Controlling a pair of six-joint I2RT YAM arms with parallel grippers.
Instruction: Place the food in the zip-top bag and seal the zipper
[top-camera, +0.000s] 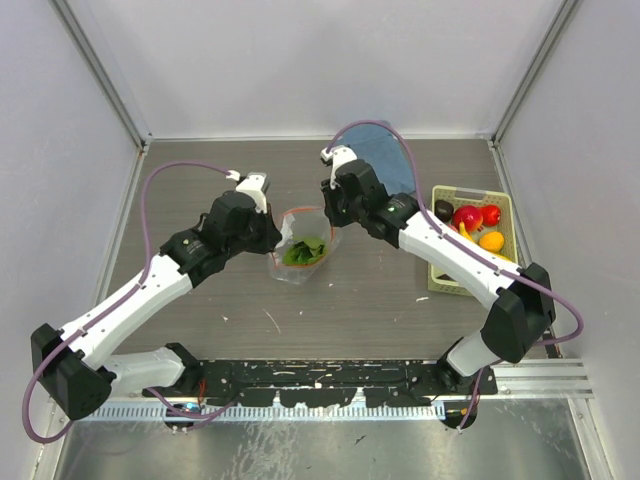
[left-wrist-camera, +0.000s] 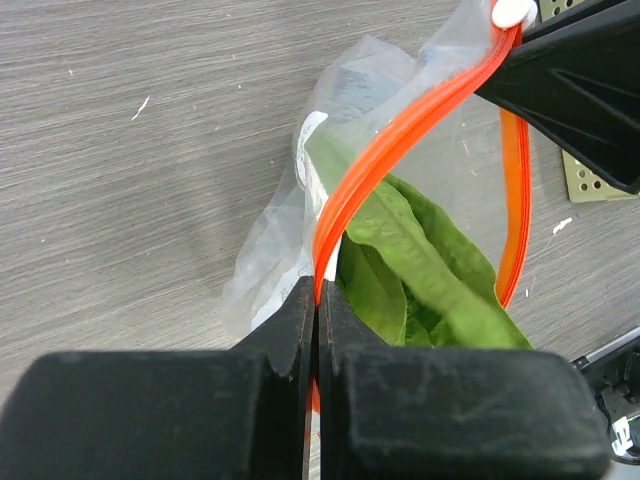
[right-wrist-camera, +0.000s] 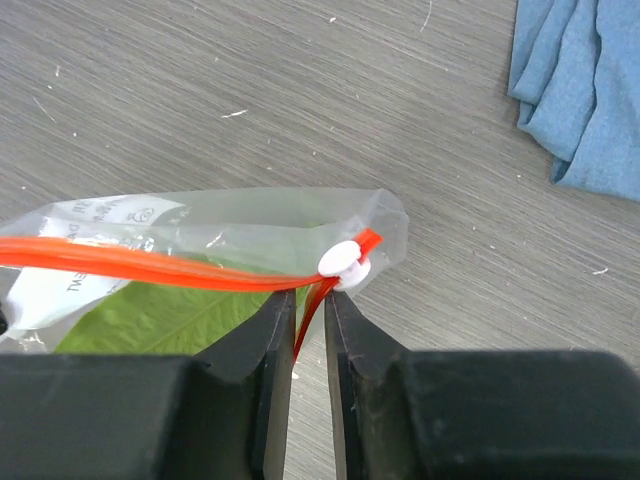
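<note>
The clear zip bag (top-camera: 290, 270) with an orange zipper (left-wrist-camera: 378, 155) lies mid-table, green leaves (top-camera: 305, 252) inside it. My left gripper is shut on the bag's orange zipper edge at one end. At the other end my right gripper straddles the orange strip beside the white slider (right-wrist-camera: 343, 262), its fingertips slightly apart; it stands open.
A perforated basket (top-camera: 445, 288) of fruit and vegetables, with red, yellow and dark items, stands at the right. A folded blue cloth (top-camera: 385, 150) lies at the back. The table in front is clear.
</note>
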